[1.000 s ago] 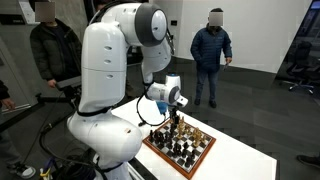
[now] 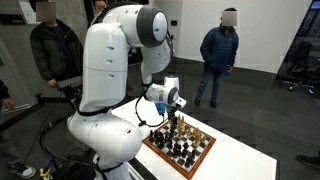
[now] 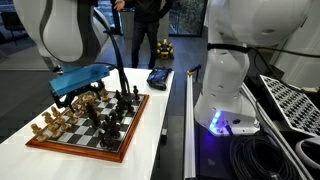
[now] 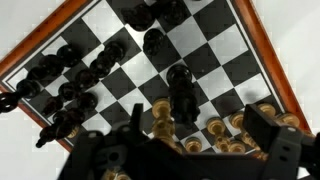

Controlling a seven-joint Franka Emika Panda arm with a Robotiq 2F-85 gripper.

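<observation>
A chessboard with a brown wooden frame [image 2: 210, 146] lies on the white table, bearing dark and tan pieces. In the wrist view, a dark chess piece [image 4: 181, 88] and a tan chess piece [image 4: 163, 120] stand near the middle of the board. My gripper hovers above the board with its fingers apart and nothing visibly held. Its black fingers [image 4: 261, 126] enter from the bottom of the wrist view. More tan pieces [image 4: 237, 120] stand between and beyond the fingers; dark pieces [image 4: 100, 65] crowd the left side. From outside, the fingertips are hard to make out among the pieces.
The white table [image 2: 245, 160] is bare to the right of the board. A person [image 2: 219, 55] stands behind the table, and another person [image 2: 57, 45] is at the left. A small black object [image 3: 159, 76] lies beyond the board.
</observation>
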